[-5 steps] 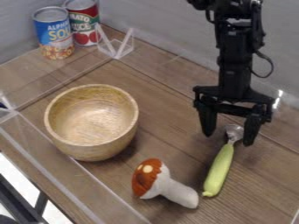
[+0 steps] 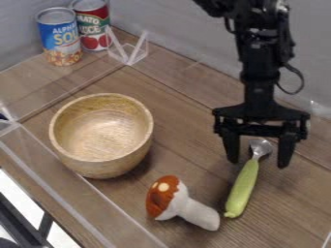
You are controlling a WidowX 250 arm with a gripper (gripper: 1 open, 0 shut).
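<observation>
The black gripper is lowered over the metal end of a green-handled utensil, its two fingers apart on either side of it. Whether the fingers touch the utensil cannot be told. The utensil lies on the wooden table. Left of it lies a toy mushroom with an orange, white-spotted cap and a white stem.
A wooden bowl sits on the left of the table. An alphabet soup can and a second can stand at the back left, near clear plastic pieces. A wall runs along the back. The table's middle is clear.
The arm and gripper have shifted to the right and slightly lower over the utensil. The utensil and the other objects look unmoved.
</observation>
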